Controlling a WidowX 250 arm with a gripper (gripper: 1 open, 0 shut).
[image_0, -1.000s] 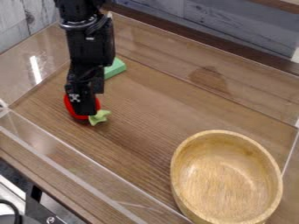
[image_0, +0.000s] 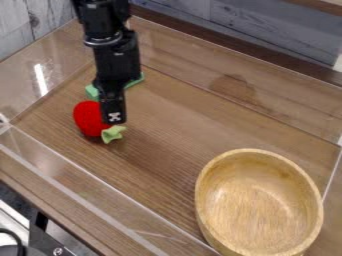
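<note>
The black robot arm hangs from the top left, its gripper (image_0: 112, 112) just behind and to the right of a red rounded object (image_0: 90, 119) with a light green top (image_0: 114, 133), like a toy strawberry or pepper. The gripper is shut; nothing clearly shows between its fingers, and whether it touches the red object cannot be told. A green block (image_0: 131, 84) lies behind the arm.
A large pale wooden bowl (image_0: 259, 205) stands at the front right. The middle and back right of the wooden table (image_0: 227, 100) are clear. The table's edge runs along the lower left.
The gripper has moved back from over the red object, uncovering more of it; the red object appears nearly where it was.
</note>
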